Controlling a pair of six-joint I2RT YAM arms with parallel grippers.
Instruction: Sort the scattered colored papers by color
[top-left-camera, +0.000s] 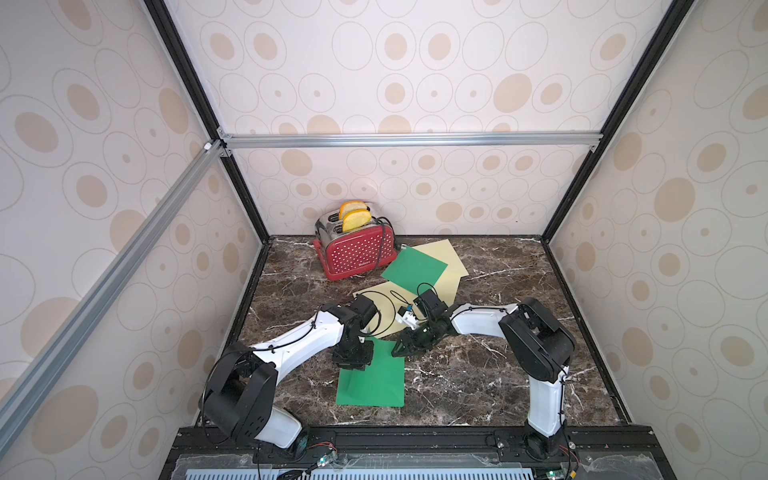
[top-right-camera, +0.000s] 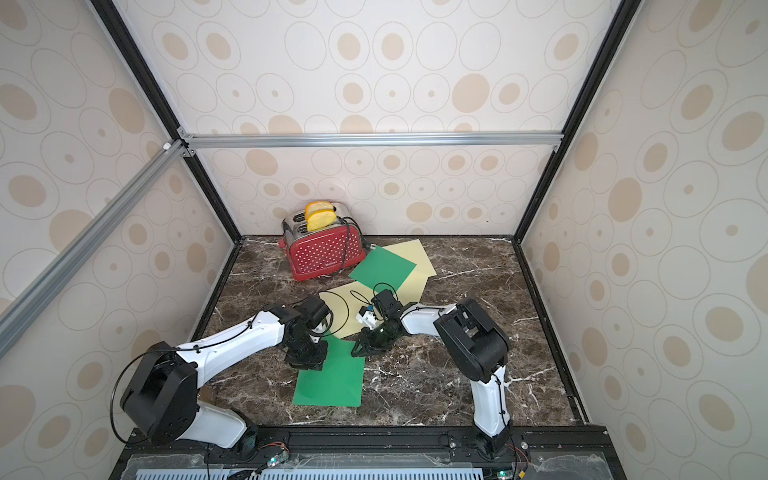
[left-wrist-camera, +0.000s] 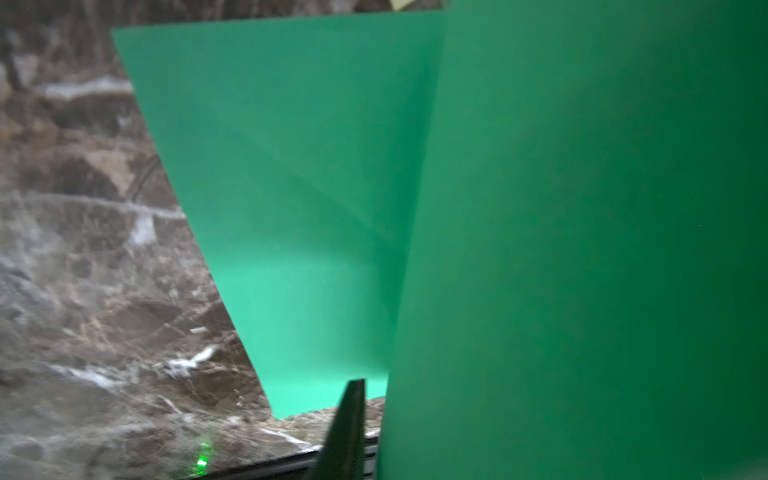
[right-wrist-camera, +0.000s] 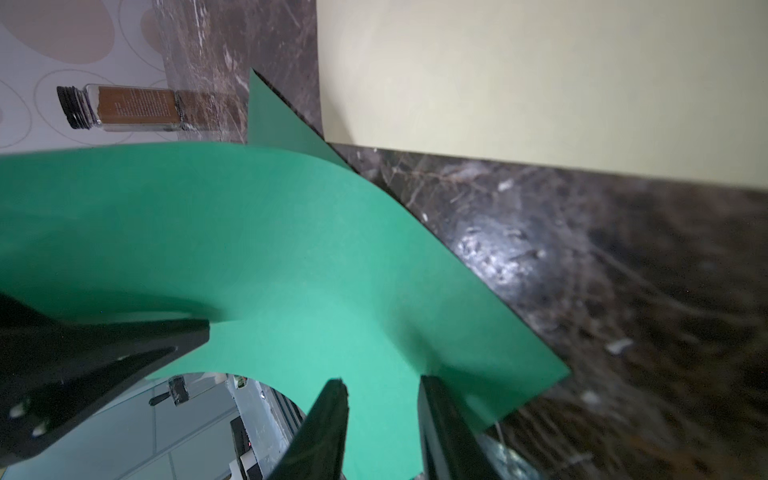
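Observation:
Green paper (top-left-camera: 380, 390) lies on the dark marble table in front of both arms. One green sheet (left-wrist-camera: 576, 240) rises and fills the right of the left wrist view, over another green surface (left-wrist-camera: 296, 176). My left gripper (top-left-camera: 353, 364) is over the green paper's left side; one finger (left-wrist-camera: 349, 424) shows, the other is hidden behind the sheet. In the right wrist view a dark left-arm finger (right-wrist-camera: 136, 360) sits under the curved sheet. My right gripper, fingers apart, is at the paper's far right corner. Farther back, green paper (top-left-camera: 416, 269) overlaps pale yellow paper (top-left-camera: 453, 257).
A red toaster (top-left-camera: 360, 254) with yellow slices stands at the back left, its dark cord trailing beside the papers. Pale yellow paper (top-right-camera: 345, 302) also lies just beyond the grippers. The table's right side (top-left-camera: 520, 272) has bare room.

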